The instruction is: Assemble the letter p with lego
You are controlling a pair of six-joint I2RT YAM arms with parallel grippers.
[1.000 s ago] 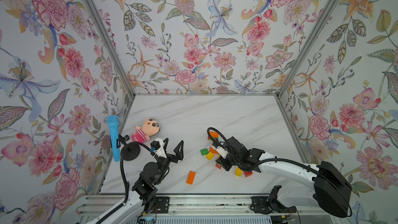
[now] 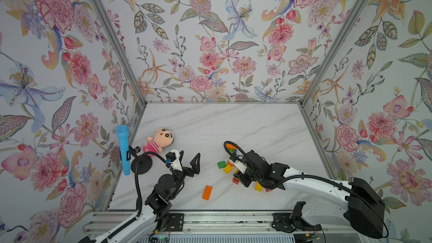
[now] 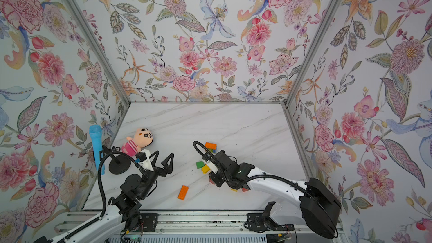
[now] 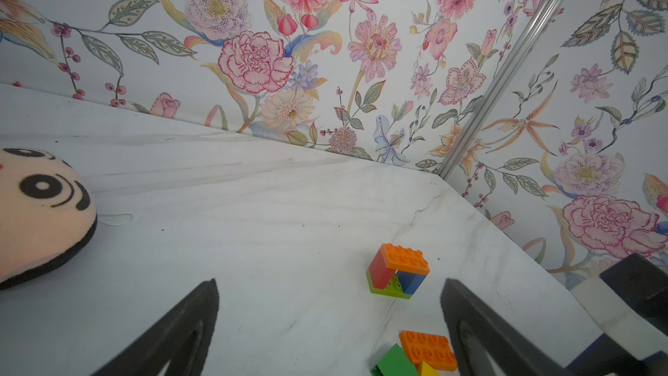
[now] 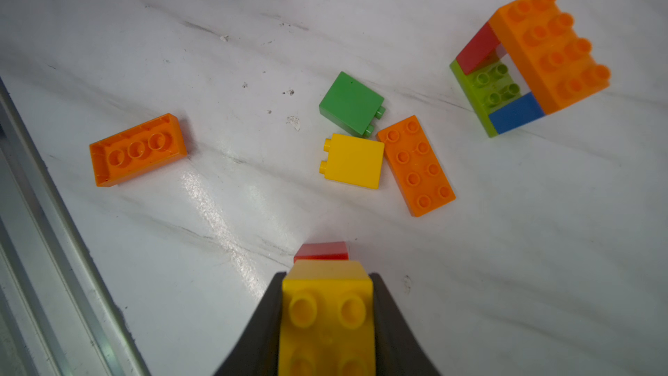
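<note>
My right gripper is shut on a yellow brick (image 5: 327,334), its studs toward the camera. A red brick (image 5: 321,250) shows just beyond it, mostly hidden; I cannot tell whether the two touch. Farther back right stands a built frame: a lime green base (image 5: 480,101), a red upright (image 5: 478,48), a blue upright (image 5: 516,112) and an orange brick (image 5: 549,48) across the top. Open and empty, my left gripper hangs above the table at the left, well away from the bricks.
Loose on the table lie a green brick (image 5: 352,104), a yellow brick (image 5: 353,160), and orange bricks, one (image 5: 416,165) near them and another (image 5: 137,149) near the front edge. A plush doll (image 2: 159,140) and a blue microphone (image 2: 123,148) stand left. The table's back is clear.
My left arm has hardly moved.
</note>
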